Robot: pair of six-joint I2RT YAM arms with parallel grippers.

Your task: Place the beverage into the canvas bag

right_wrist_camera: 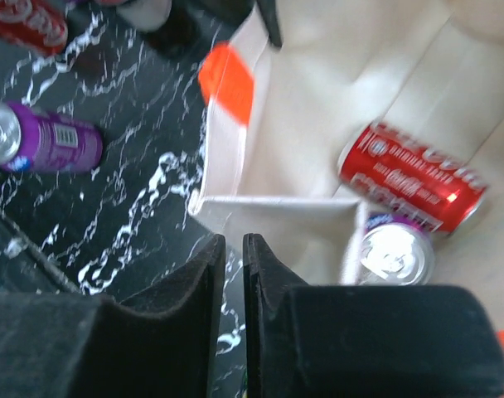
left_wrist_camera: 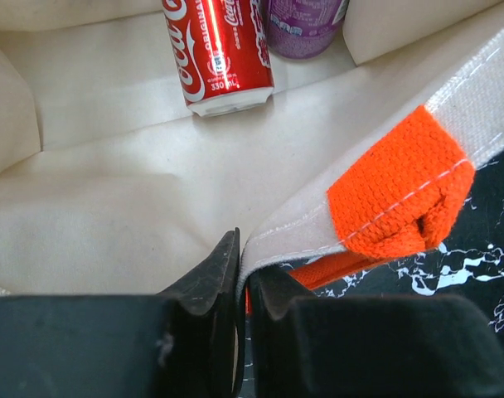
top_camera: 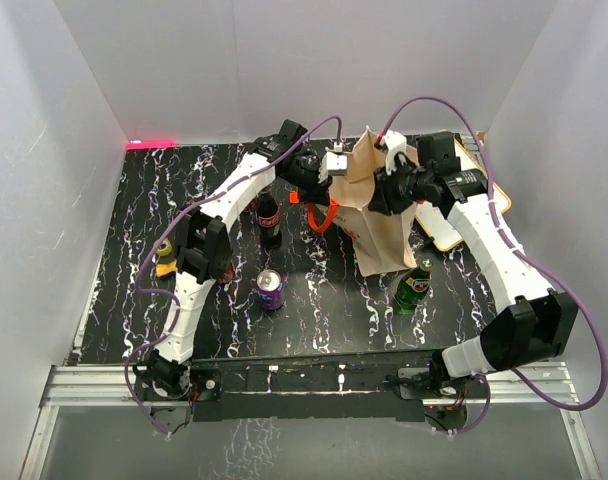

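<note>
The cream canvas bag (top_camera: 374,240) with orange handles stands at the back centre. My left gripper (top_camera: 319,185) is shut on the bag's rim, whose edge runs between its fingers. Inside lie a red Coca-Cola can (left_wrist_camera: 219,58) (right_wrist_camera: 409,174) and a purple can (left_wrist_camera: 306,21) (right_wrist_camera: 394,253). My right gripper (top_camera: 389,195) hangs over the bag's right side, its fingertips close together with nothing visible between them; how far open it is is unclear.
Outside the bag stand a cola bottle (top_camera: 269,220), a purple can (top_camera: 270,295) and a green bottle (top_camera: 412,290). More items are partly hidden by the left arm. A white board (top_camera: 444,230) lies at the right.
</note>
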